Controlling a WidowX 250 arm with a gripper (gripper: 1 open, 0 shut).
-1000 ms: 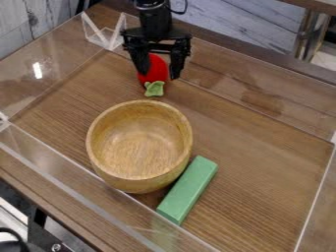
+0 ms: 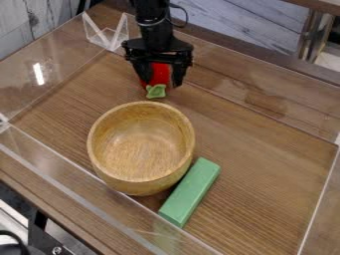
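My black gripper (image 2: 158, 62) hangs at the top centre of the camera view, open, its fingers lowered around a red object with a green top (image 2: 157, 85), which looks like a toy strawberry or similar item and is partly hidden by the gripper. Below it stands a round tan wooden bowl (image 2: 139, 147), empty. A green block (image 2: 189, 190) lies to the bowl's lower right.
The wooden table (image 2: 265, 149) has free room to the right and left of the bowl. Clear plastic edging runs along the left and bottom. A shelf or ledge (image 2: 313, 6) is at the top right corner.
My gripper has moved lower over the red object since about a second ago and now covers more of it. The bowl and green block are unmoved.
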